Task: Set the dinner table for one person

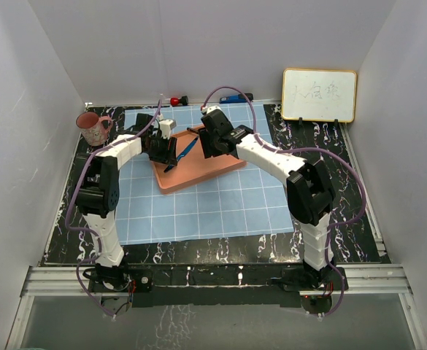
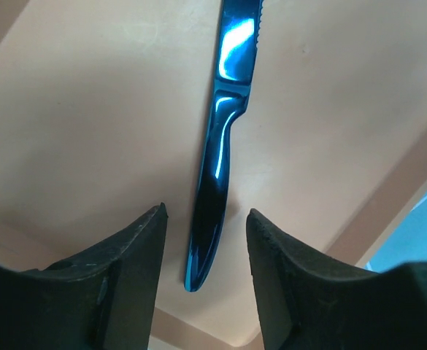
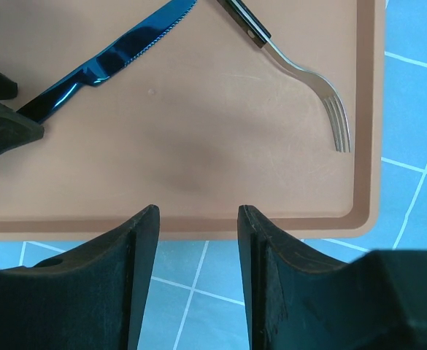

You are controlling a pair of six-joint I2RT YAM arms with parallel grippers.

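A shiny blue knife (image 2: 214, 168) lies slantwise in the salmon tray (image 1: 198, 175). In the left wrist view its handle end lies between the spread fingers of my left gripper, which is part open and not clamped on it. Over the tray's upper right side my right gripper is open, nothing between its fingers. A fork (image 3: 319, 84) with a black-and-silver handle rests in the tray, seen in the right wrist view. From above, my right gripper mostly hides the fork.
Under the tray spreads a blue gridded mat (image 1: 198, 217), clear toward the front. A patterned red mug (image 1: 94, 129) stands at the left. Along the back wall are a red-and-black object (image 1: 178, 100) and a blue-handled tool (image 1: 235, 98). A whiteboard (image 1: 319, 95) stands back right.
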